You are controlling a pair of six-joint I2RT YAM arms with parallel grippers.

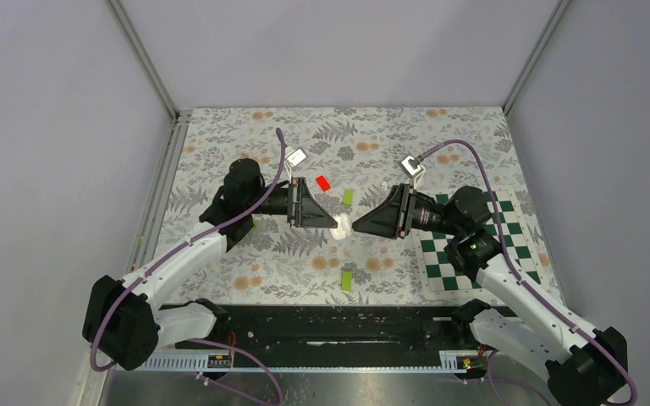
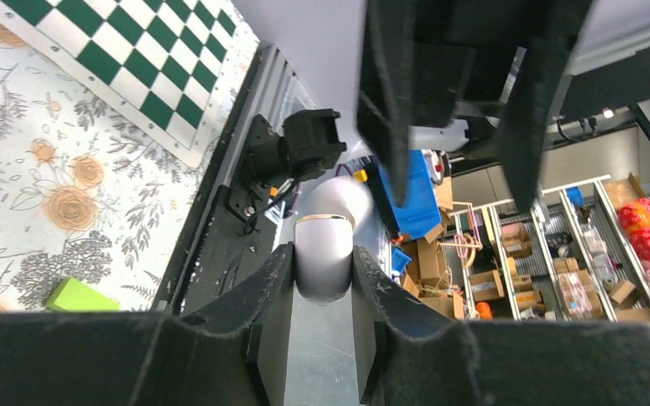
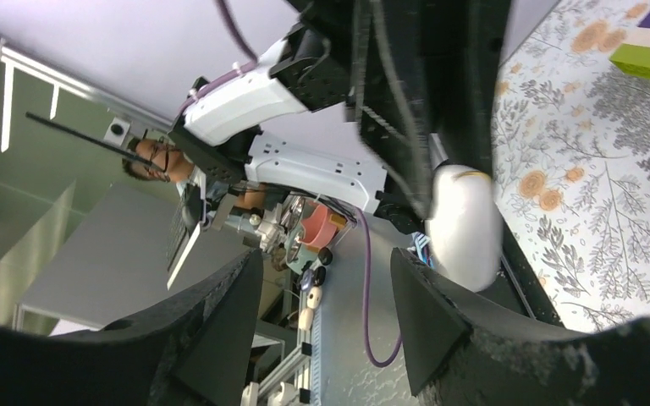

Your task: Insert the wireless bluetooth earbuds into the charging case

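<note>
The white charging case (image 1: 339, 227) is held by my left gripper (image 1: 332, 222), which is shut on it in the left wrist view, a gold band (image 2: 322, 217) showing on it. My right gripper (image 1: 357, 226) faces it from the right, a short way off. In the right wrist view its fingers stand apart with nothing visible between them, and the case (image 3: 464, 224) is beyond them. Whether an earbud is in the case cannot be told.
A red block (image 1: 323, 183) and green blocks (image 1: 348, 197) lie on the floral mat. A green checkerboard (image 1: 436, 266) lies under the right arm. The back of the mat is mostly clear.
</note>
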